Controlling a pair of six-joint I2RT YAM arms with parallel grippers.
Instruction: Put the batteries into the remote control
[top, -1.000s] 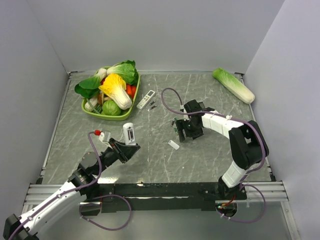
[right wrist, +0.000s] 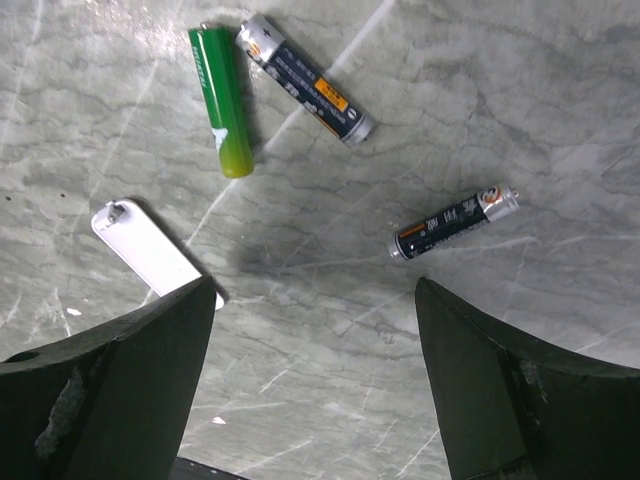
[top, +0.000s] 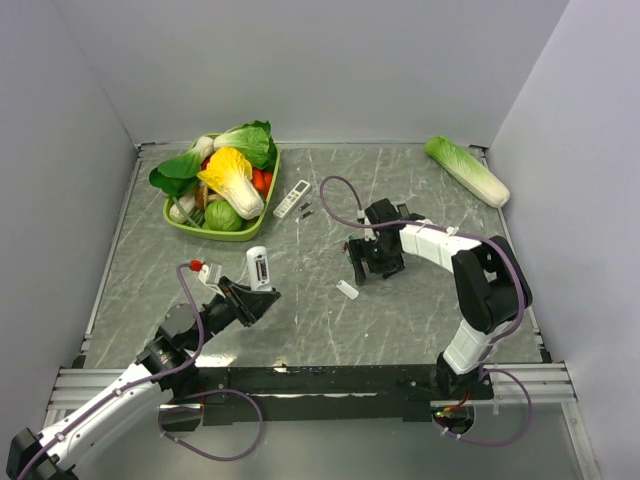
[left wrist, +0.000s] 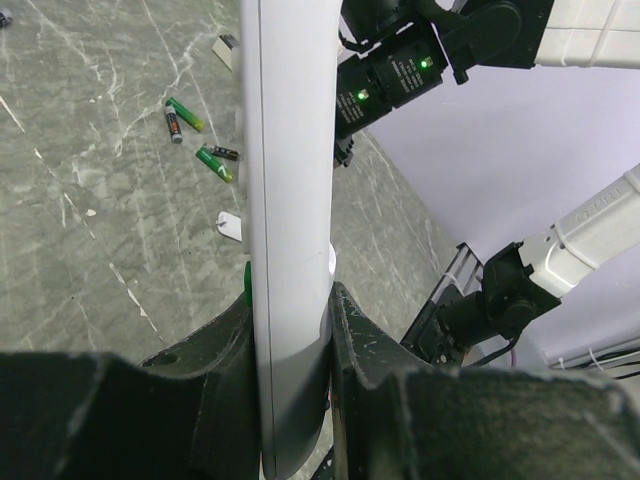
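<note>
My left gripper [top: 262,298] is shut on a white remote control [top: 258,268], held upright above the table. In the left wrist view the remote [left wrist: 290,200] stands between the fingers, its narrow side towards the camera. Open and empty, my right gripper hangs over the table near the loose batteries. The right wrist view shows a green battery [right wrist: 220,100], a black battery [right wrist: 305,78] beside it, and another black battery [right wrist: 455,222] apart to the right. A white battery cover [right wrist: 150,245] lies near the left finger. Another green battery [left wrist: 214,165] shows in the left wrist view.
A green basket [top: 225,235] of vegetables stands at the back left. Next to it lie another white remote [top: 292,199] and small dark pieces [top: 305,210]. A cabbage [top: 468,171] rests at the back right. The middle front of the table is clear.
The right arm has shifted slightly to the left in the top view, and its gripper now covers more of the batteries. The left arm and its remote have stayed still.
</note>
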